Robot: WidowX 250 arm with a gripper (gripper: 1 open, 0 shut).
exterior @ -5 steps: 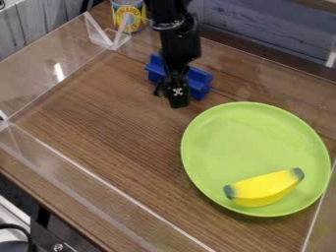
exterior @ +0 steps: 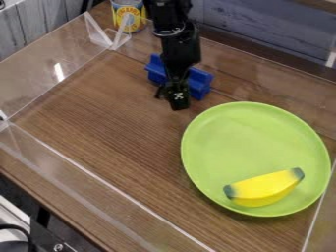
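Observation:
My black gripper [exterior: 176, 94] reaches down from the top of the view over a blue block-like object [exterior: 199, 82], hiding part of it. Whether the fingers are on the object or around it, and how far they are open, I cannot make out. A green plate [exterior: 245, 143] lies at the right, with a yellow banana [exterior: 264, 187] on its near part.
A yellow can [exterior: 129, 14] stands at the back left. Clear plastic walls run along the left of the wooden table [exterior: 118, 157]. A grey panel bounds the back. The table's middle and near left are bare.

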